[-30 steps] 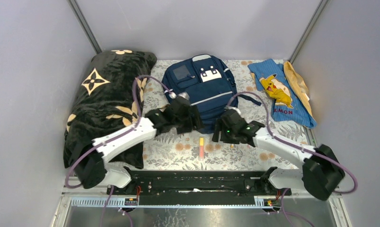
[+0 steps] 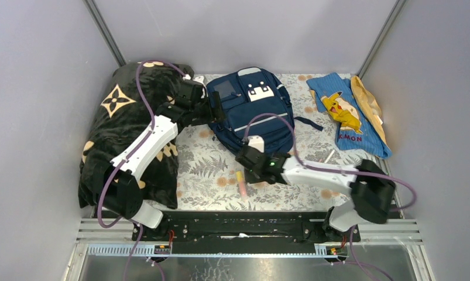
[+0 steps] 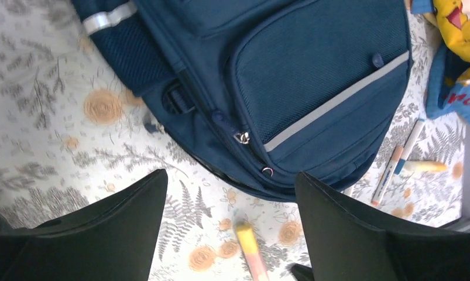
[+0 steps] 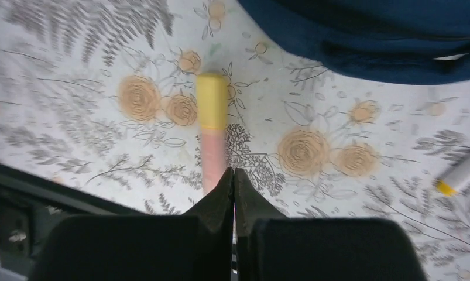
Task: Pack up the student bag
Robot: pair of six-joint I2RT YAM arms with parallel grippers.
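The yellow-capped pink case point(image 2: 242, 186) lies on the patterned cloth below the navy backpack point(image 2: 261, 105). In the right wrist view, my right gripper is shut with its fingertips together. The yellow-capped pink case point(image 4: 212, 117) shows beyond them, outside the fingers, its lower end hidden behind them. My left gripper stands open and empty, with the backpack point(image 3: 291, 105) filling the upper part of its view. From above, the left gripper point(image 2: 216, 111) is over the backpack's left edge.
Several pens and markers point(image 3: 390, 175) lie right of the backpack's base. A blue Pikachu pouch point(image 2: 349, 114) rests at the far right. A dark plush blanket point(image 2: 98, 158) fills the left side. Cloth between blanket and backpack is bare.
The right gripper went from open around the case to shut, with the case outside it. Its fingers missed the yellow-capped pink case as they closed, leaving it on the patterned cloth. The case has shifted slightly left. My left arm moved away to the left.
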